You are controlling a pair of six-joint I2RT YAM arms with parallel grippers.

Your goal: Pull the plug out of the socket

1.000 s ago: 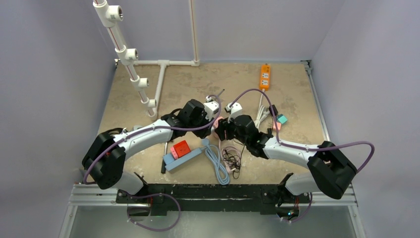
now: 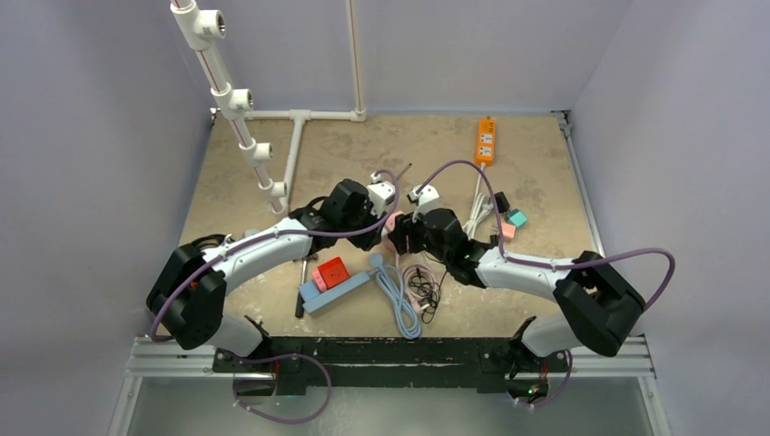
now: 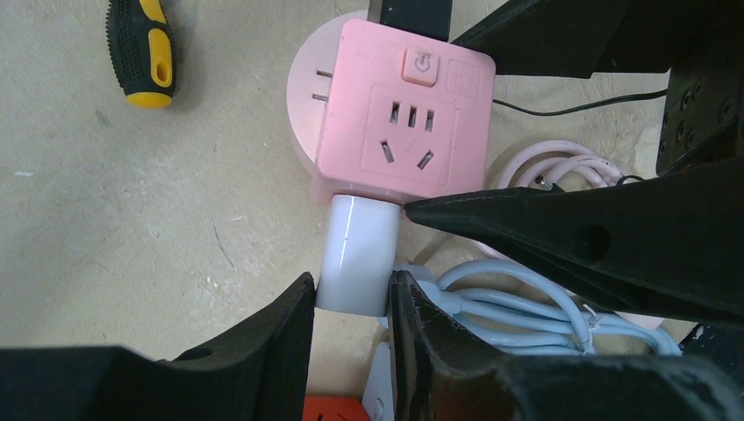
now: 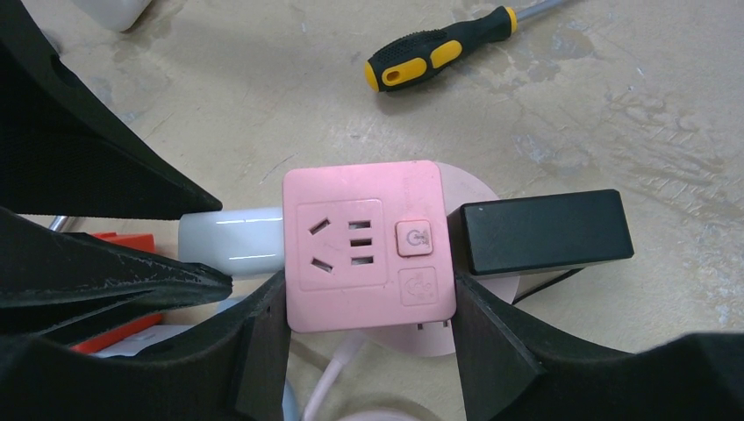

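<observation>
A pink socket block is clasped by my right gripper, one finger on each side, its slotted face toward the camera. Out of one side of the block sticks a white plug, its inner end against the pink wall. My left gripper is shut on the plug's outer end. On the opposite side a black adapter with a thin cable sits against the block. From above, both grippers meet near the table's middle and mostly hide the socket.
A yellow-black screwdriver lies on the table beyond the socket. Nearer the front are a blue strip with coiled blue cable and a red block. An orange power strip lies at the back right.
Both grippers have shifted slightly left together, carrying the socket and plug along.
</observation>
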